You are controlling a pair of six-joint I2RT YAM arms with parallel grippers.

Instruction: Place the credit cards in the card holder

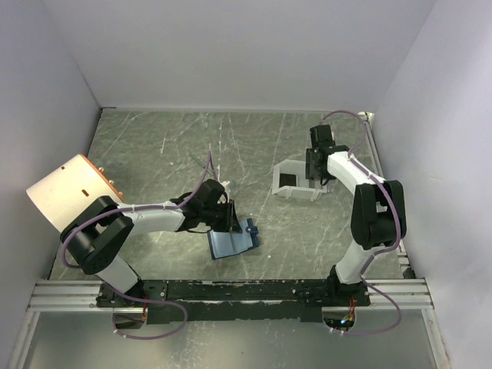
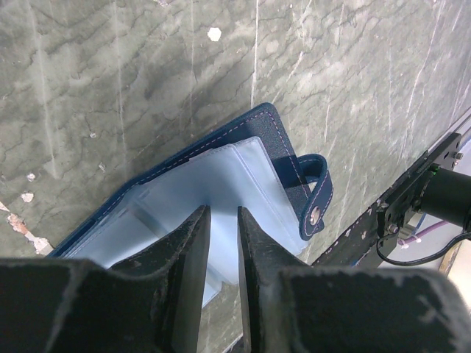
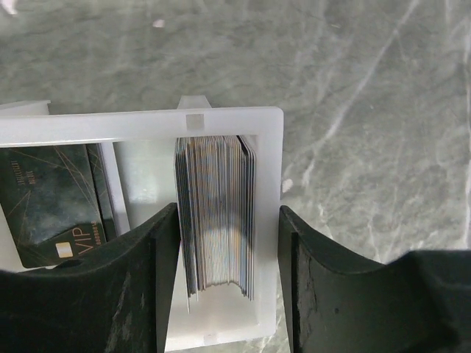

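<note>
The card holder [image 2: 259, 118] lies open on the table, with dark blue edges, a snap strap and pale translucent sleeves. Over its sleeves stands my left gripper, its fingers a small gap apart and no card between them; whether the tips touch the sleeves I cannot tell. In the right wrist view, black VIP cards [image 3: 59, 202] lie in the left compartment of a white box [image 3: 147, 126]. A stack of cards [image 3: 217, 213] stands on edge in its right compartment. My right gripper is shut across that stack and the box's right wall.
At the left edge of the table stands a tan board [image 1: 73, 192] with orange knobs. The grey marbled table [image 1: 154, 146] is bare behind the left arm and between holder and box.
</note>
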